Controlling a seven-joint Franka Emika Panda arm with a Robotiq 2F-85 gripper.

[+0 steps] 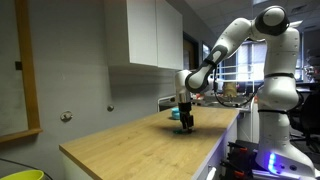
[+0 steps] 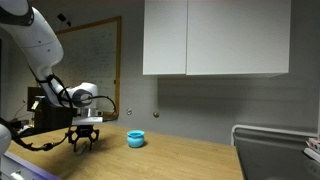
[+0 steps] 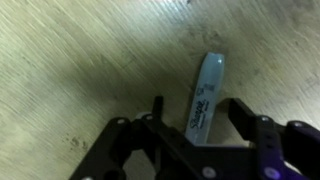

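A slim pale marker-like object (image 3: pixel 209 78) with dark print lies on the wooden table in the wrist view. My gripper is over it, its fingers part open, one dark fingertip on either side. The object's near end runs down between the fingers and is partly covered by them. From the first exterior view, my gripper (image 1: pixel 185 129) is low at the tabletop; the second exterior view also has the gripper (image 2: pixel 84 147) close to the surface. Contact between fingers and object cannot be made out.
A blue bowl (image 2: pixel 135 139) stands on the table, apart from the gripper. The long wooden tabletop (image 1: pixel 130 142) is largely clear. White cabinets (image 1: pixel 150 40) hang above its back edge.
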